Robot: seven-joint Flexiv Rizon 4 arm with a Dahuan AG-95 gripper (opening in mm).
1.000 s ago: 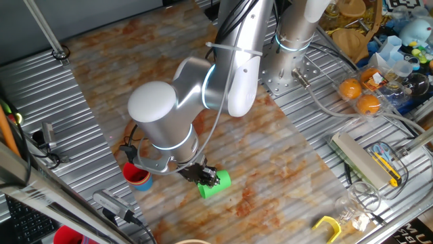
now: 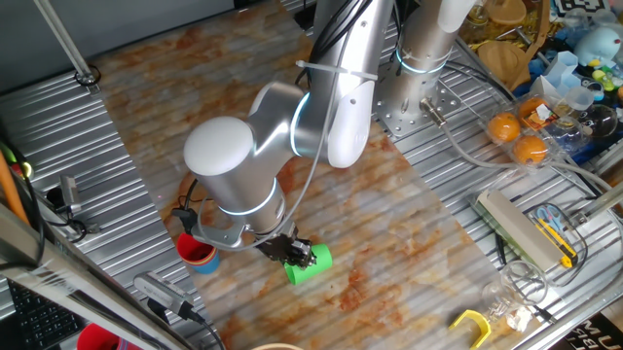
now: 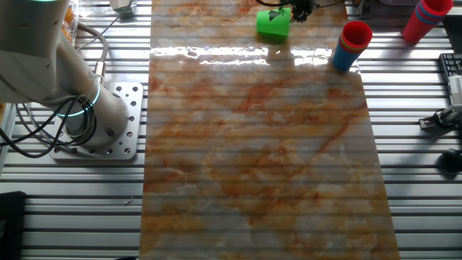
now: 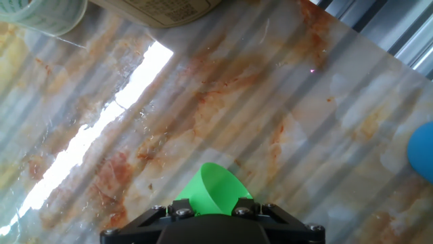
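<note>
A green cup lies on its side at the tip of my gripper, above or on the marbled board. In the wrist view the cup shows between the two dark fingers, its open mouth turned toward the right of that view. The fingers seem close against it, but the pads are hidden, and whether they clamp the cup is unclear. From the second exterior view, the green cup appears sideways at the top, with the black gripper at its right end.
Nested red and blue cups stand upright just left of the gripper; the same stack is right of the green cup in the other exterior view. A round tan container is nearby. Much of the marbled board is bare.
</note>
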